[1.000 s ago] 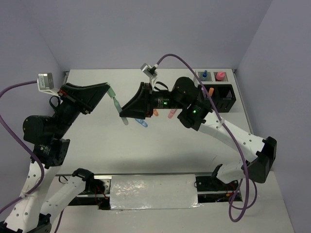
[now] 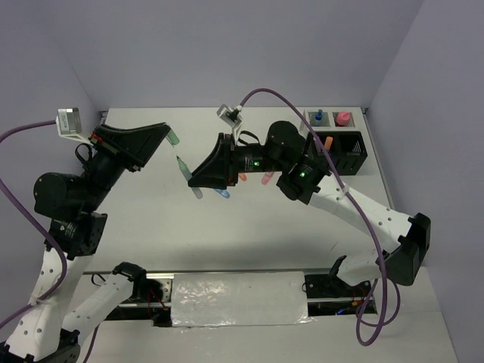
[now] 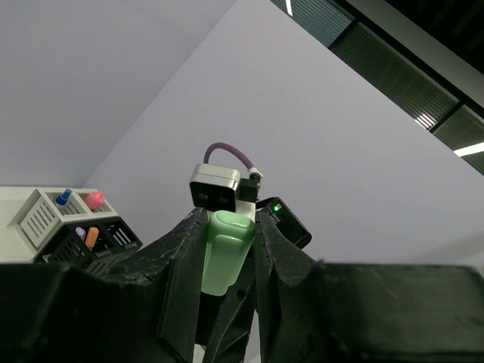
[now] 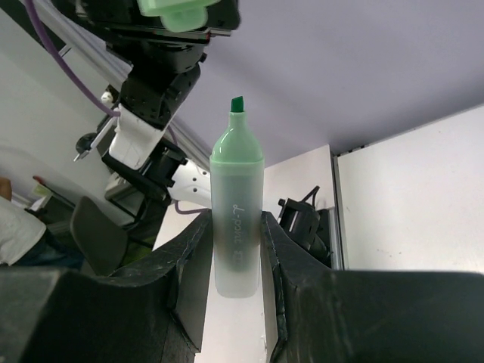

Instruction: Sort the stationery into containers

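My left gripper [image 2: 162, 136] is shut on a green marker cap [image 3: 227, 249], held in the air. Below and right of it, my right gripper [image 2: 195, 175] is shut on the green marker [image 4: 237, 219], whose dark green tip is bare and points toward the cap. Cap and marker are apart. Partly hidden by the right arm lie a blue marker [image 2: 221, 192], an orange one [image 2: 242, 176] and a pink one [image 2: 267, 177] on the table.
At the back right stand a white holder [image 3: 38, 219] with blue and pink items and a black holder [image 2: 348, 155] with orange and purple ones. The table's left half is clear.
The gap between cap and marker has widened: the left gripper has risen toward the back in the top view, and the right gripper has moved slightly toward the front and right.
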